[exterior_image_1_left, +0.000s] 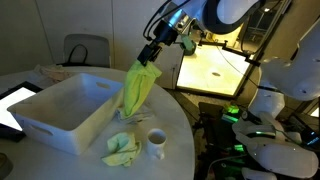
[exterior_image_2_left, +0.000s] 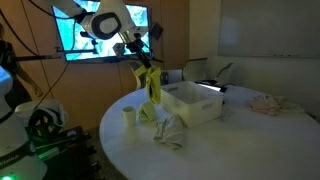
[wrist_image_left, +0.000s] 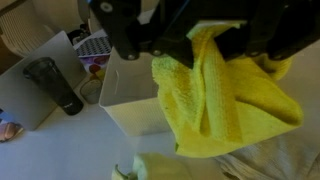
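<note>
A bright yellow-green cloth (exterior_image_1_left: 138, 88) hangs in folds from my gripper (exterior_image_1_left: 150, 62), which is shut on its upper part. In the second exterior view the same cloth (exterior_image_2_left: 154, 84) dangles above the table, just in front of the white box. The wrist view has the cloth (wrist_image_left: 220, 105) bunched right under the fingers and covering the tips. A white open box (exterior_image_1_left: 70, 108) stands on the table to the left of the cloth; its visible inside looks empty. A second, paler yellow cloth (exterior_image_1_left: 123, 150) lies crumpled in front of the box.
A white mug (exterior_image_1_left: 156, 143) stands near the table's right edge. Greyish cloth (exterior_image_2_left: 170, 132) lies crumpled on the table. Beyond the box, a dark tumbler (wrist_image_left: 52, 86) shows in the wrist view. The table's front right (exterior_image_2_left: 250, 155) is bare.
</note>
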